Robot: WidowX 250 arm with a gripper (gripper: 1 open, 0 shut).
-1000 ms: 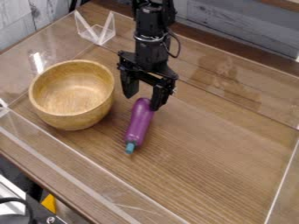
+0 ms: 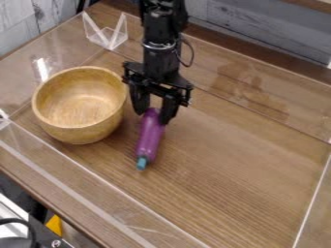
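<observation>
The black robot arm [image 2: 161, 44] reaches down from the top centre to my gripper [image 2: 155, 105], which is low over the upper end of a purple object [image 2: 150, 140] with a teal tip at its lower end. Whether the fingers touch it or have closed on it cannot be made out. A large tan bowl [image 2: 77, 126] stands just left of the gripper and the purple object.
The wooden table [image 2: 246, 165] is clear to the right and front. Clear plastic pieces lie at the left and upper-left edges. A white wall borders the back right.
My gripper has moved lower, over the upper end of the purple object. The bowl and the purple object look nearly unmoved.
</observation>
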